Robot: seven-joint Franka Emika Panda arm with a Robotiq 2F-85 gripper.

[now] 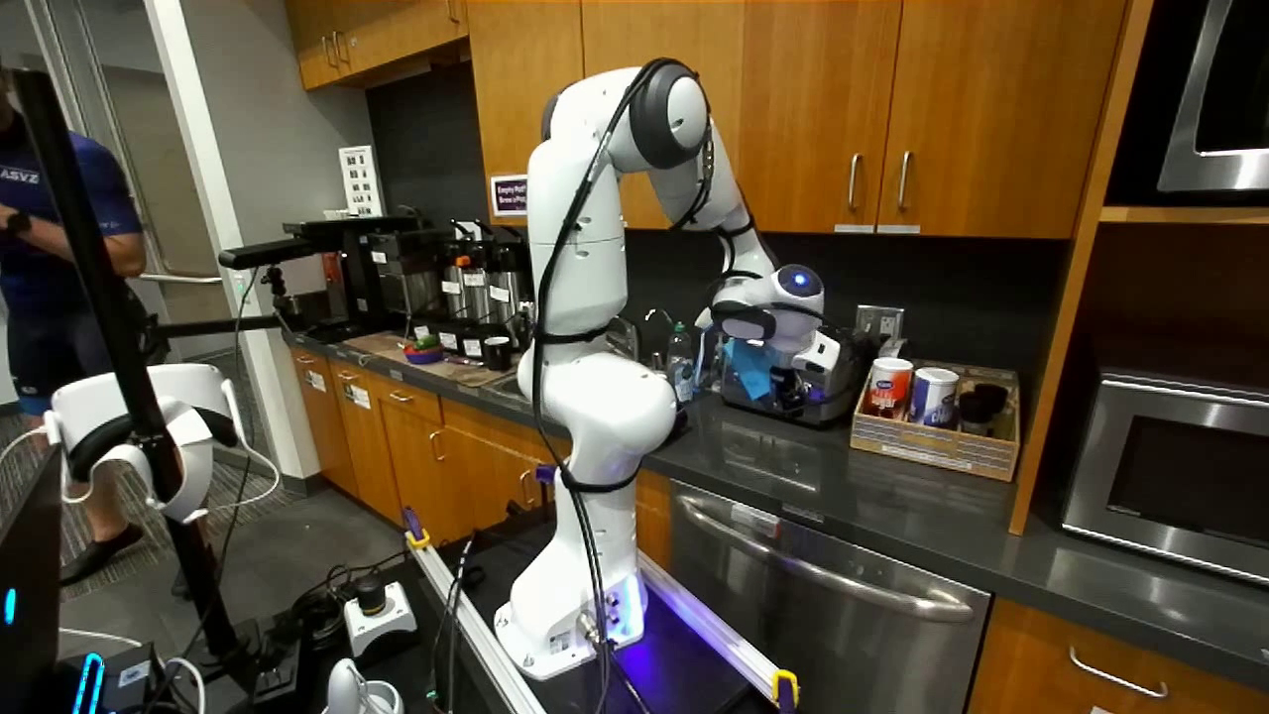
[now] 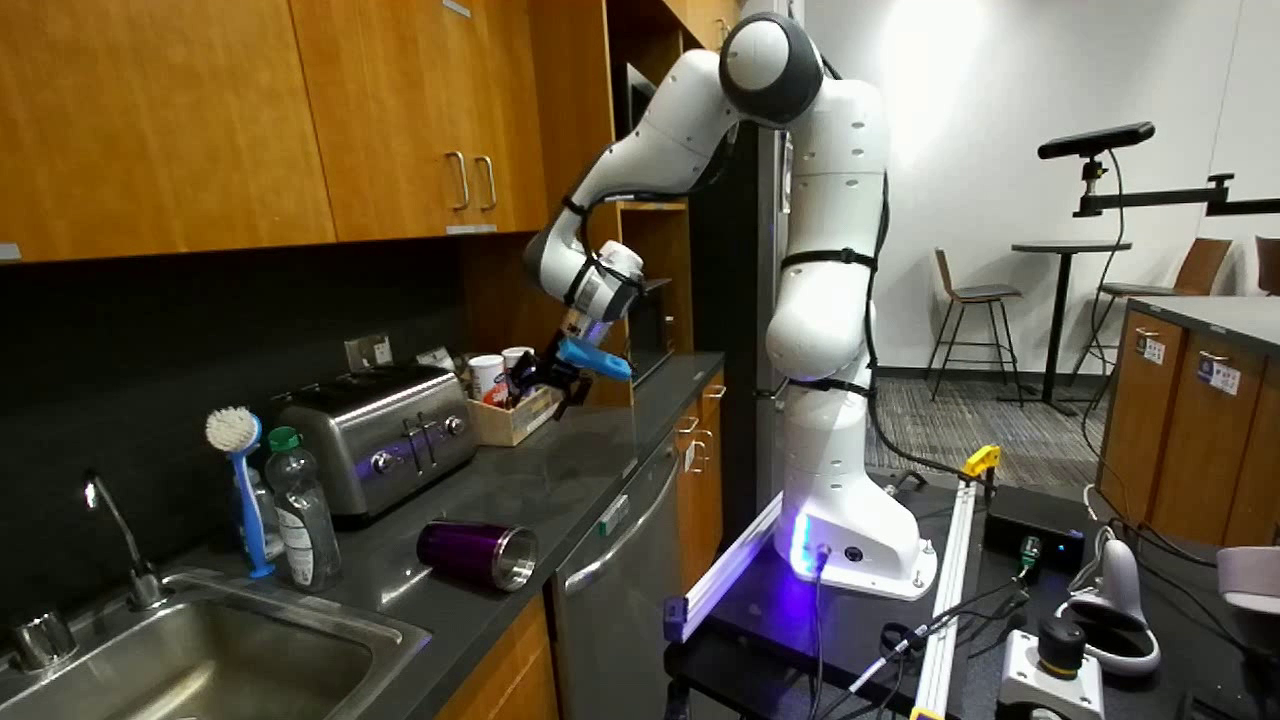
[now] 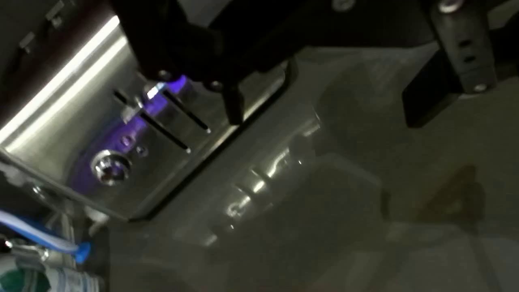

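My gripper is open in the wrist view, its two dark fingers wide apart with bare countertop showing between them. In exterior view 2 the gripper (image 2: 546,386) hangs tilted above the counter, in front of the toaster's far end. A steel toaster (image 2: 384,438) stands against the back wall, and its front with knob and levers fills the left of the wrist view. On the counter nearer the sink lies a shiny purple cup (image 2: 462,553) on its side, its mouth facing the counter's front edge. The arm hides that spot in exterior view 1.
A cardboard box (image 1: 934,462) with canisters stands right of the toaster. Beside the sink (image 2: 396,638) are a bottle (image 2: 306,528) and a blue-handled brush (image 2: 248,498). Wooden cabinets (image 1: 821,107) hang above. Counter in front of the toaster is clear but for the purple cup.
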